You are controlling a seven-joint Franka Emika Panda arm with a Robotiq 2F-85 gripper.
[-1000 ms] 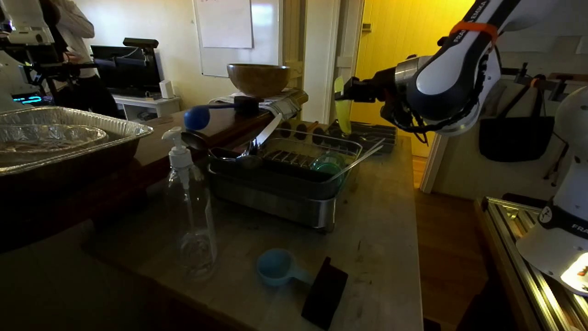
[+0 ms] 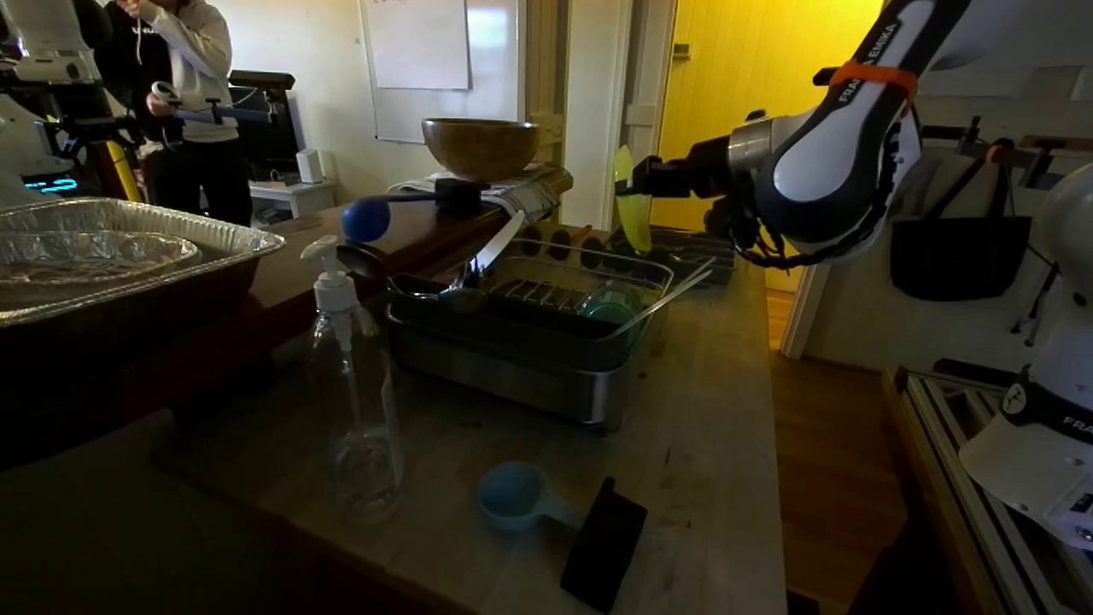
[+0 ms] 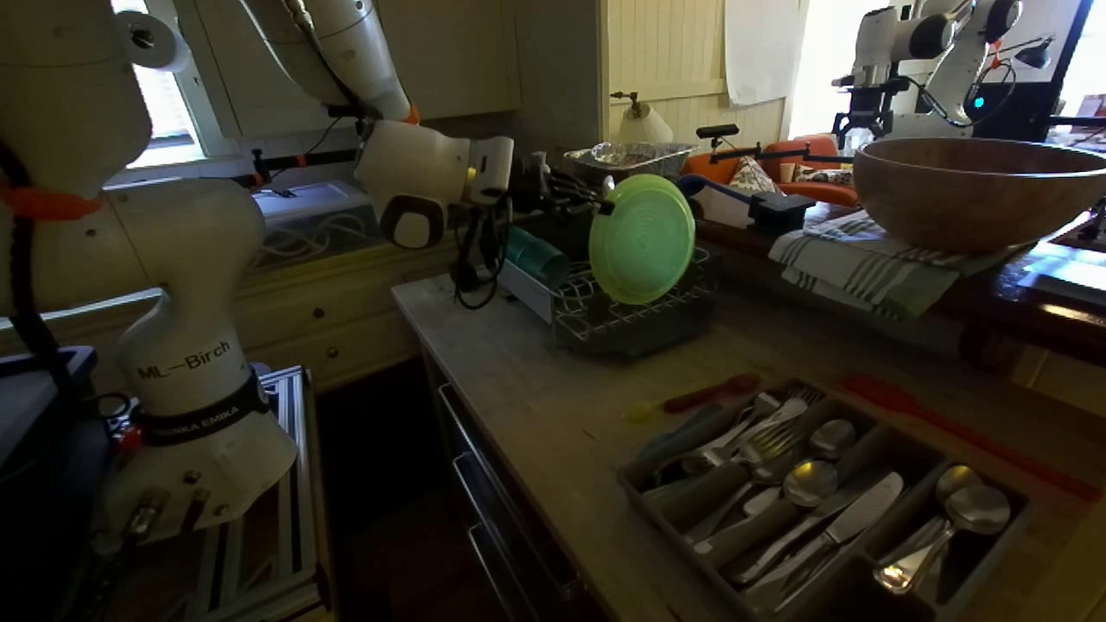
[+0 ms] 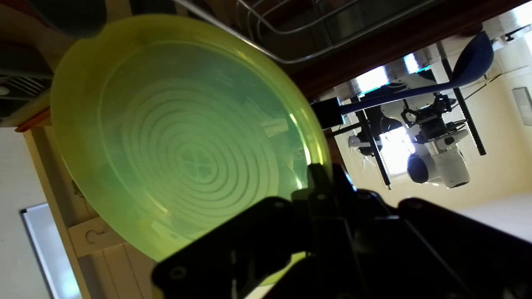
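Observation:
A translucent yellow-green plate (image 3: 642, 239) hangs on edge in the air, its ringed face showing in exterior view 2. My gripper is shut on the plate's rim, and in the wrist view the plate (image 4: 197, 149) fills the left half. Seen nearly edge-on in exterior view 1, the plate (image 2: 632, 205) stands higher than the dish rack (image 2: 512, 359), towards its far right side. A gap between the plate and the rack's wires is hard to judge in exterior view 2. Inside the rack is a teal cup (image 2: 611, 304).
A cutlery tray (image 3: 829, 498) full of silverware lies on the counter, red utensils (image 3: 715, 394) beside it. A pump bottle (image 2: 353, 410) and a blue scoop (image 2: 512, 496) stand before the rack. The wooden bowl (image 2: 479, 149) sits on the raised ledge. Counter right of the rack is clear.
In exterior view 1 the plate and gripper have shifted slightly left, and the plate has turned to show a little more of its face. The person in the background has moved.

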